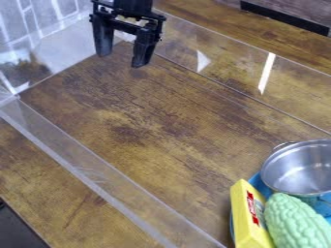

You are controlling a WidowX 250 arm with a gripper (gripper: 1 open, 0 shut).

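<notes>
My black gripper (pixel 123 46) hangs over the wooden surface at the top left, its two fingers spread apart with nothing visible between them. The bare wooden surface below it is framed by clear plastic walls.
At the lower right are a steel pot (pixel 300 167), a yellow box (pixel 250 218) and a pale green bumpy object (pixel 291 223), bunched on something blue. The middle of the wooden surface is clear. A clear wall (pixel 104 184) runs along the lower left.
</notes>
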